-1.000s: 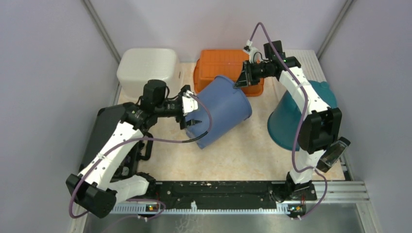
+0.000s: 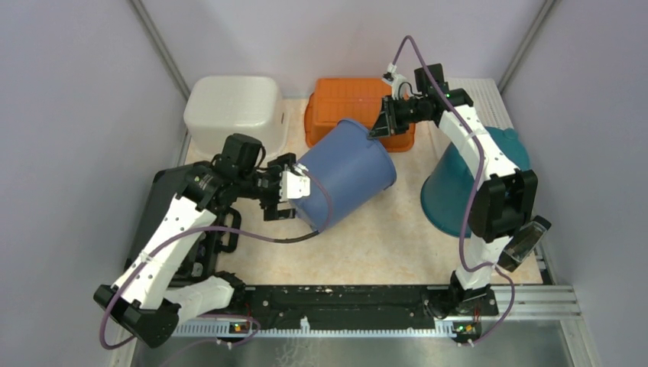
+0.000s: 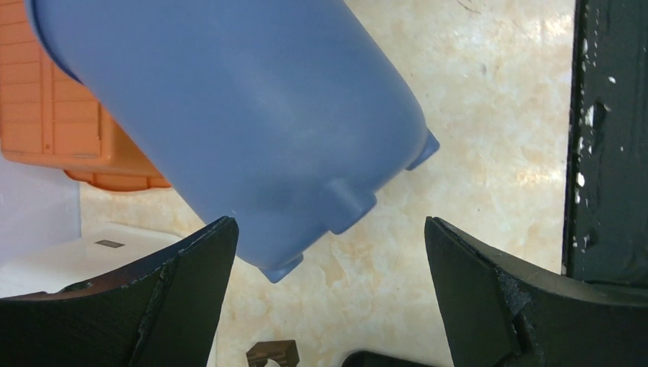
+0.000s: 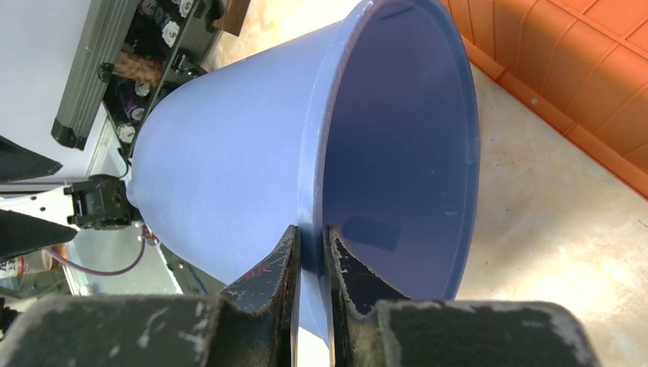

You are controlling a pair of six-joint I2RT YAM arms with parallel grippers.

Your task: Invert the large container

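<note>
The large blue container (image 2: 348, 174) leans on its side in the middle of the table, its open end toward the back right. Its rim (image 4: 312, 168) runs between the fingertips of my right gripper, which is shut on it. In the left wrist view, the container's footed base (image 3: 328, 183) points down between the spread fingers of my left gripper. That gripper is open, holds nothing, and hangs over the base end in the top view. The inside of the container (image 4: 405, 153) looks empty where it shows.
An orange bin (image 2: 344, 99) sits close behind the container, with a white box (image 2: 233, 107) at back left. A teal bucket (image 2: 451, 195) stands to the right, and a dark case (image 2: 164, 206) lies on the left. The table front of the container is clear.
My left gripper has shifted slightly left and toward the front, turning a little. My right gripper and the blue container look the same as before.
</note>
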